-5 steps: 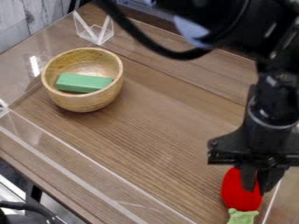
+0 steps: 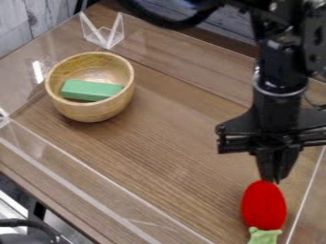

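A black robot gripper (image 2: 265, 140) hangs at the right of the view, above and behind a red object (image 2: 264, 207) with a green end (image 2: 265, 234), which lies at the lower right. The gap between its fingers is hard to make out. A wooden bowl (image 2: 90, 103) at the upper left holds a green block (image 2: 93, 89).
The wooden table (image 2: 152, 162) is largely clear in the middle. A white wire-like object (image 2: 103, 30) stands at the back left. A dark cable or arm part crosses the top, and another dark item sits at the lower left corner.
The gripper has risen and moved back, away from the red object, which is now more fully visible. The bowl and its block have not moved.
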